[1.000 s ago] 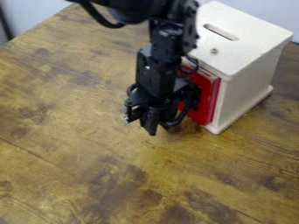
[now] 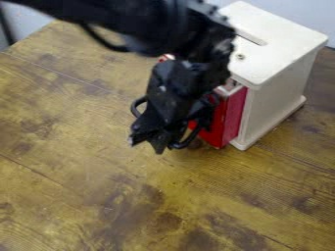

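A white box (image 2: 275, 88) with a slot on its top stands at the upper right, with a red door or panel (image 2: 229, 118) on its left face. My black gripper (image 2: 164, 137) is low in front of the red panel and hides much of it. Its fingertips are close to the wooden surface; whether they are open or shut is unclear.
The wooden table (image 2: 72, 176) is clear on the left and in the foreground. A pale wall or edge shows at the top left corner.
The upper arm has shifted over the last second and is blurred now. The gripper stays in about the same place by the red panel. The box has not visibly moved.
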